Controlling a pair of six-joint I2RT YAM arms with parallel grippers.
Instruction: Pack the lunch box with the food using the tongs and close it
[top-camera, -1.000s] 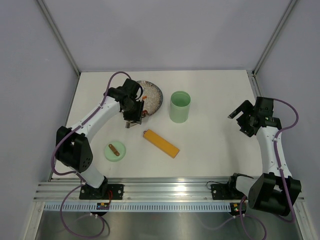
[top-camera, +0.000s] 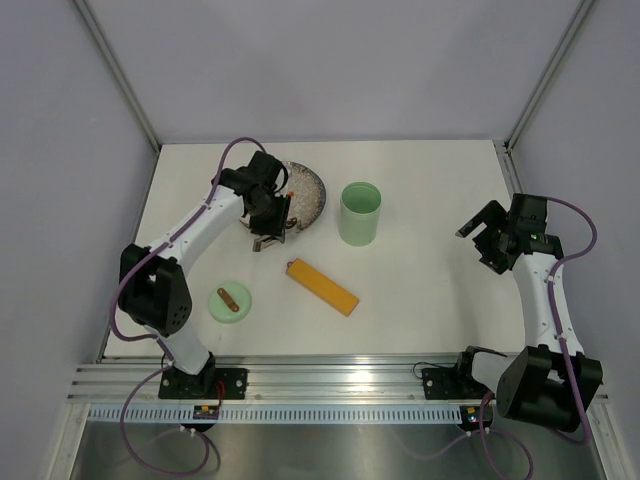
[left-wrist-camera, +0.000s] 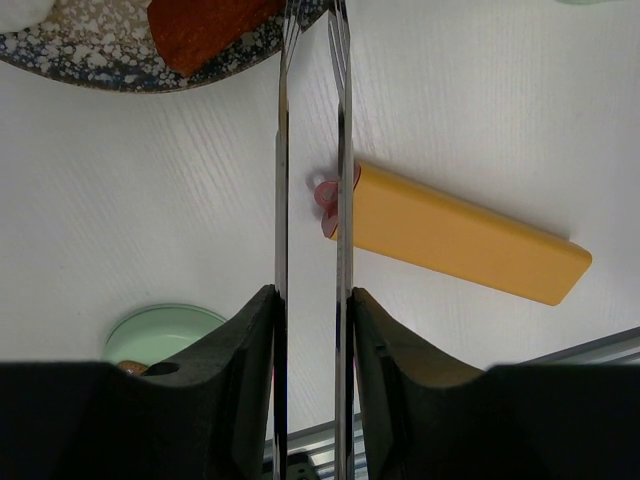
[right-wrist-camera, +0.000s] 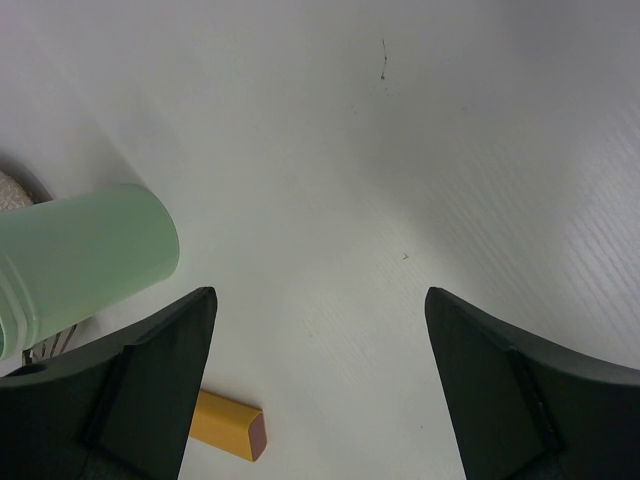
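Observation:
A speckled plate (top-camera: 309, 188) at the back left lies partly under my left gripper (top-camera: 275, 230), which has long metal tongs. In the left wrist view an orange-brown piece (left-wrist-camera: 210, 30) lies on the plate, beside the tongs; their tips at the top edge are close together, and whether anything is between them is unclear. A yellow-orange bar-shaped box (top-camera: 322, 287) lies in front, and a green cup (top-camera: 360, 215) stands right of the plate. A small green dish (top-camera: 240, 310) holds a brown item. My right gripper (top-camera: 478, 235) stands open and empty at the right.
The table's middle right (top-camera: 430, 280) is clear. Walls rise at back and sides, and a metal rail (top-camera: 320, 365) runs along the front edge.
The left arm and gripper have shifted slightly upward and back over the plate since a second ago. The right arm and the objects on the table look unchanged.

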